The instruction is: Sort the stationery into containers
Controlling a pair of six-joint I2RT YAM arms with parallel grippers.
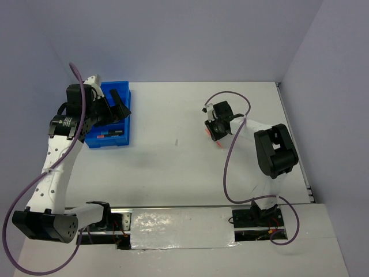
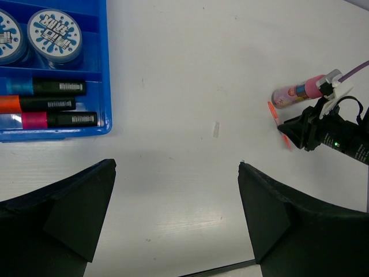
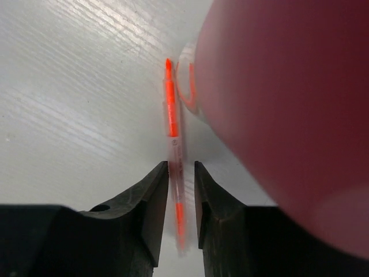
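Observation:
A slim orange pen (image 3: pixel 172 109) lies on the white table, with my right gripper low over it, fingertips on either side of its clear barrel; whether it is held is unclear. A pink patterned cylinder lies right beside it, filling much of the right wrist view. The blue divided container (image 2: pixel 105 69) at the left holds round tubs (image 2: pixel 55 36) and several markers (image 2: pixel 60 119). My left gripper hangs open by that container, nothing between its fingers.
The middle of the table (image 1: pixel 161 161) is clear, apart from a small pale mark or strip (image 2: pixel 216 129). Walls stand behind and at both sides; the table's front edge lies below the arms.

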